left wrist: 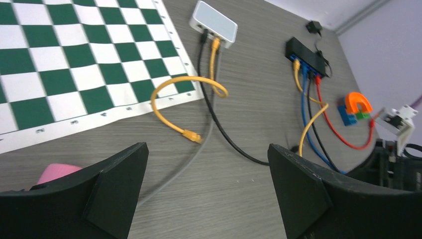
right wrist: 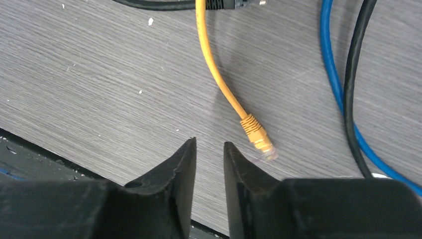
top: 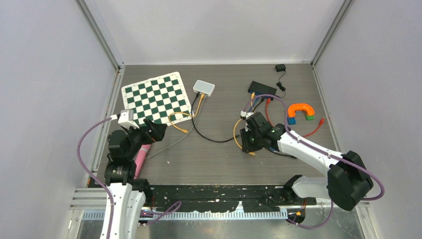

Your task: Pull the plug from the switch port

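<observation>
The black switch (top: 263, 88) stands at the back right with yellow, blue, black and red cables at its front. A white box (top: 204, 88) at the back middle also has cables in it. From the black switch a yellow cable (left wrist: 314, 117) runs forward; its loose plug (right wrist: 258, 133) shows below my right gripper. The fingers there are partly apart, with nothing between them. My left gripper hangs over the table's left side, open and empty. In the top view the right gripper's body hides part of the cables.
A green-and-white checkered sheet (top: 155, 99) covers the back left. Near the left arm lies a pink object (top: 141, 158). Orange, blue and green blocks (top: 300, 108) sit at the right. A black cable's free plug (right wrist: 229, 4) lies close to the yellow cable. The front middle is bare.
</observation>
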